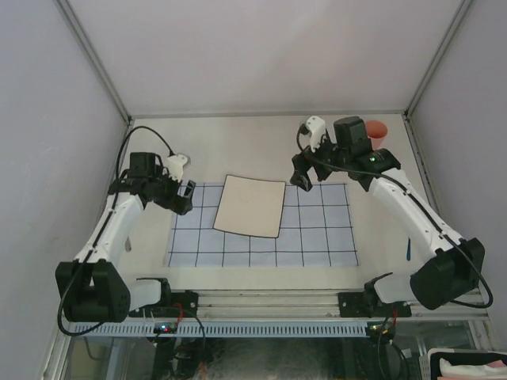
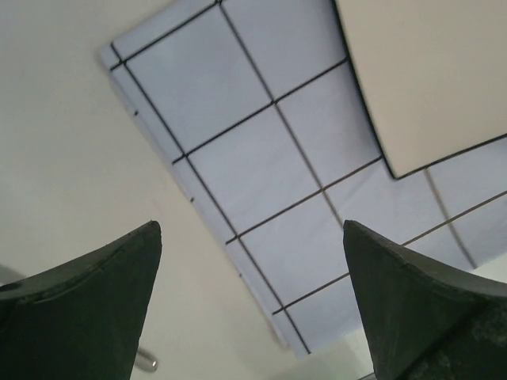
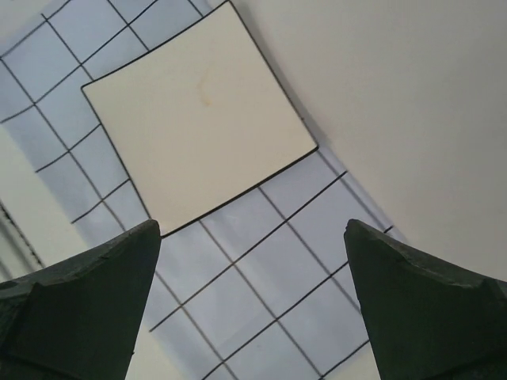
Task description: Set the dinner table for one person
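Note:
A cream square plate [image 1: 249, 207] with a dark edge lies slightly askew on the white-and-black grid placemat [image 1: 317, 229]. My left gripper [image 1: 184, 198] is open and empty above the mat's left edge. In the left wrist view a metallic utensil end [image 2: 146, 360] shows beside its left finger [image 2: 87, 309]. Just past the plate's far right corner, my right gripper [image 1: 302, 172] hangs open, nothing between its fingers. The pink cup [image 1: 375, 131] stands at the back right, partly covered by the right arm. A thin blue utensil [image 1: 409, 249] lies right of the mat.
Bare table [image 1: 222, 146] stretches behind the mat to the back rail. Walls close in the left, right and back. A dark bin [image 1: 467, 360] with light and pink contents sits outside the front right rail.

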